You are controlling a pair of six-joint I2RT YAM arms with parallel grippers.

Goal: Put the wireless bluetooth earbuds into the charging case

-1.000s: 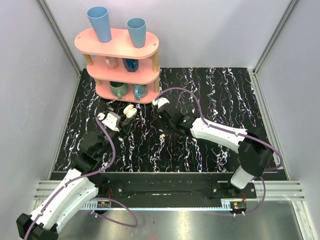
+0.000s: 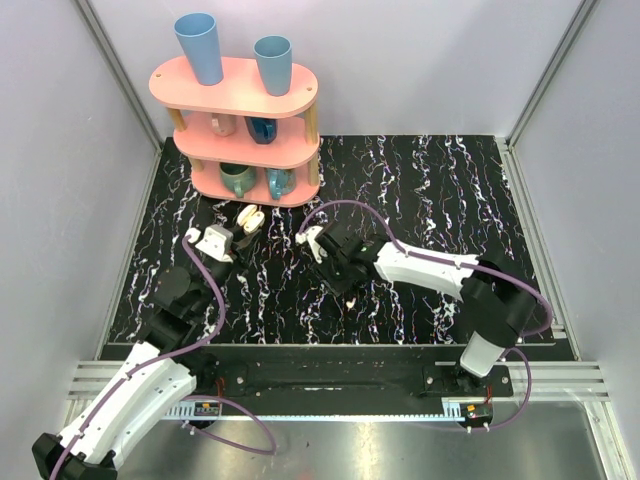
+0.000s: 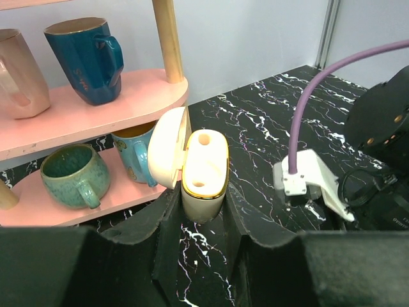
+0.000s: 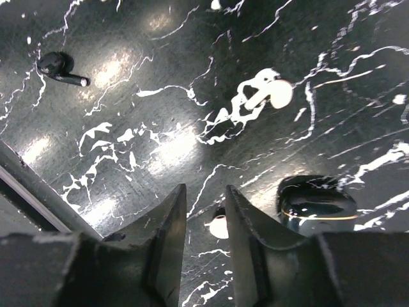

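The white charging case (image 3: 203,169) is held lid-open and upright by my left gripper, shut on it, with two empty-looking slots showing. In the top view the case (image 2: 250,218) is left of center. My right gripper points down over the table, its fingers part open. Just beyond its fingertips lies a small white and black piece (image 4: 218,228), likely an earbud, partly hidden. A white earbud (image 4: 278,93) lies farther up, and a small black earbud-shaped piece (image 4: 59,66) lies near the table edge. A black rounded object (image 4: 316,206) sits to the right.
A pink shelf (image 2: 235,92) with cups and mugs stands at the back left. The right half of the marble table (image 2: 440,185) is largely clear. The table's front edge (image 4: 35,201) shows in the right wrist view.
My right gripper has moved toward the front and slightly right, downward in the top view. Its fingers let go of the small white and black earbud, which dropped onto the table. My left gripper with the case has shifted slightly left.
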